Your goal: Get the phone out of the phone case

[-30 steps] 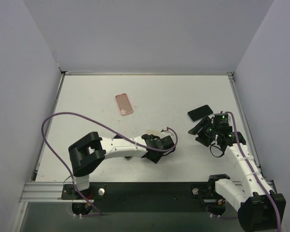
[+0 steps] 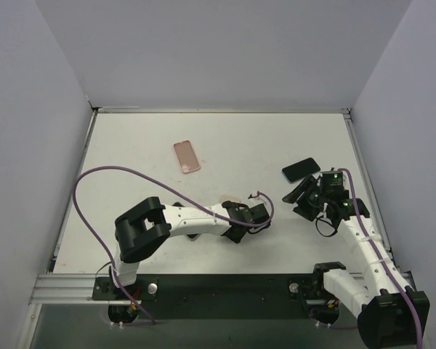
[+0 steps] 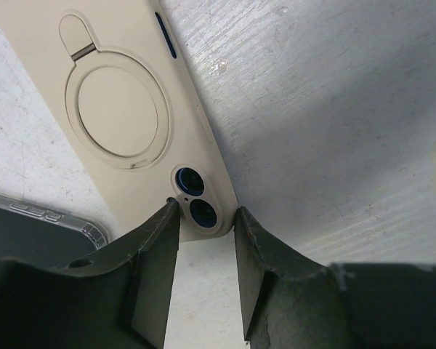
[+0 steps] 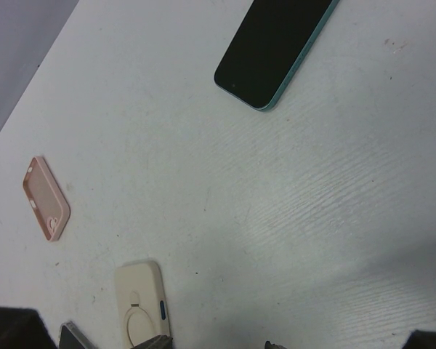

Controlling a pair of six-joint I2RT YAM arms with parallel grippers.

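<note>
A beige cased phone (image 3: 116, 109) with a ring on its back and two camera lenses lies face down; my left gripper is at its camera-end corner, fingers part open on either side of that corner. The same phone (image 4: 138, 291) shows at the bottom of the right wrist view. My right gripper (image 2: 301, 196) hangs open at the right, near a dark phone (image 4: 272, 51) with a teal edge.
A pink empty case (image 4: 47, 200) lies at the back left. A dark item with a clear edge (image 3: 36, 225) lies beside the beige phone. The table between the arms and the back has the pink case and the dark phone on it.
The left arm has moved slightly to the right along the table. The right arm has stayed still.
</note>
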